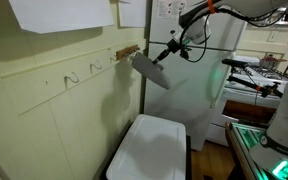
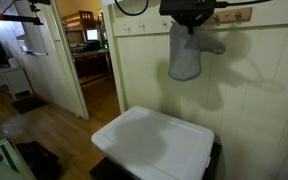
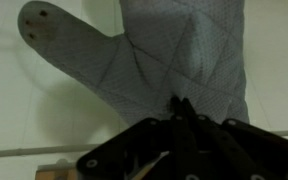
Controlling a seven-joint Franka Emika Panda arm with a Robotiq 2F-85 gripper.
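Note:
A grey quilted oven mitt (image 2: 185, 55) hangs in front of the wall, just below the hook rail, and looks tilted in exterior view 1. My gripper is shut on the mitt's fabric, which creases around the fingertips in the wrist view. The wooden hook rail (image 1: 127, 51) is right beside the mitt's upper end. Whether the mitt touches a hook is unclear. In exterior view 2 the arm covers the mitt's top.
A large white lid or board (image 2: 154, 142) lies below the mitt, over a dark base. Metal hooks (image 1: 72, 77) line the wall to the left. A white cabinet or fridge (image 1: 189, 85) stands behind the arm.

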